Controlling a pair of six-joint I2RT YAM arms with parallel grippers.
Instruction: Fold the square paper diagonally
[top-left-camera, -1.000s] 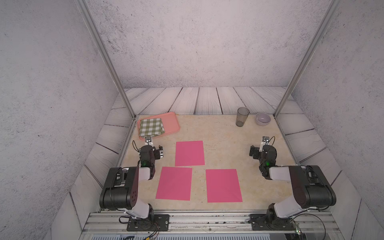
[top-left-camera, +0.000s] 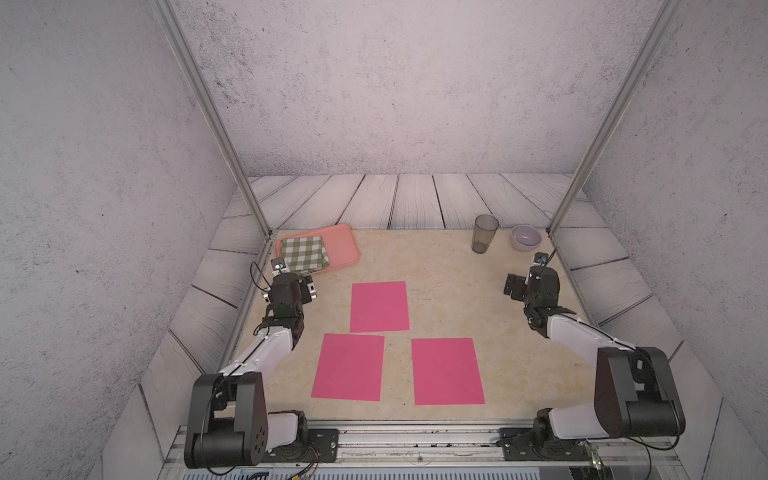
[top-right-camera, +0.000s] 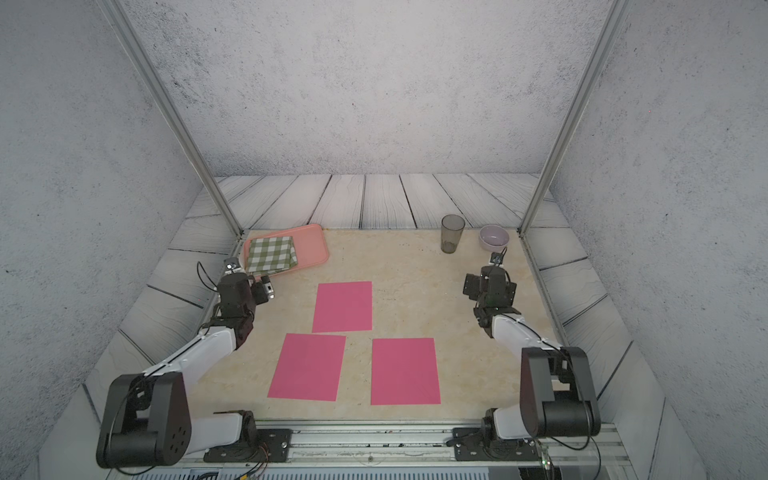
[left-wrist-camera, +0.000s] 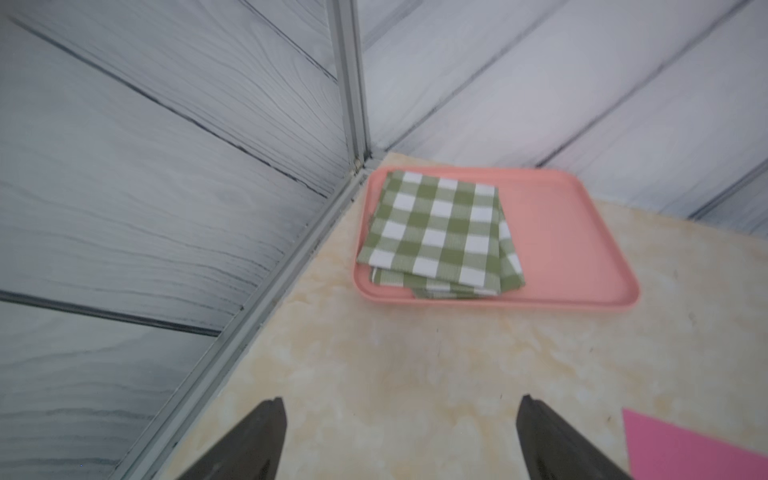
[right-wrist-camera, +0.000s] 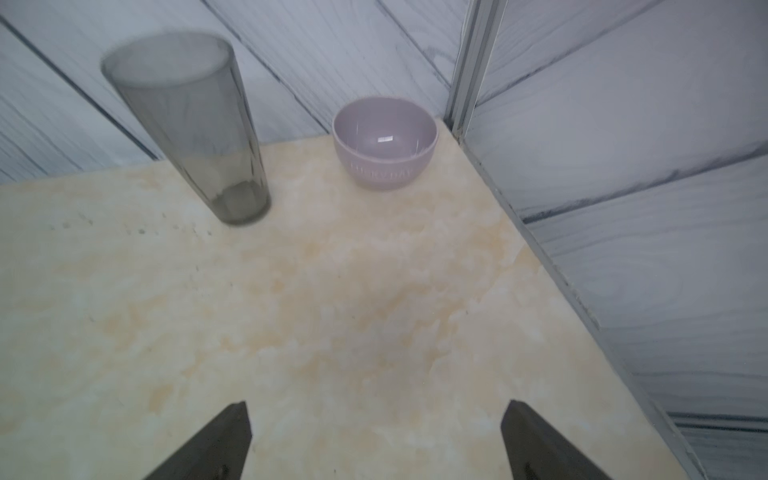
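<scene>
Three flat pink square papers lie unfolded on the table: one farther back (top-left-camera: 380, 306), one front left (top-left-camera: 349, 366) and one front right (top-left-camera: 447, 371). My left gripper is over the left side of the table, its fingers spread wide with nothing between them. A corner of the back paper (left-wrist-camera: 688, 452) shows at the lower right of the left wrist view. Over the right side, my right gripper is open and empty, away from the papers. No paper shows in the right wrist view.
At the back left is a pink tray (left-wrist-camera: 560, 232) holding a folded green checked cloth (left-wrist-camera: 440, 232). A grey glass (right-wrist-camera: 200, 136) stands at the back right beside a purple bowl (right-wrist-camera: 384, 144). Bare table lies between the papers and the right arm.
Both arms have reached outward over the last second, the grippers shifting toward the back and slightly toward the side walls. Papers, tray, glass and bowl have stayed put.
</scene>
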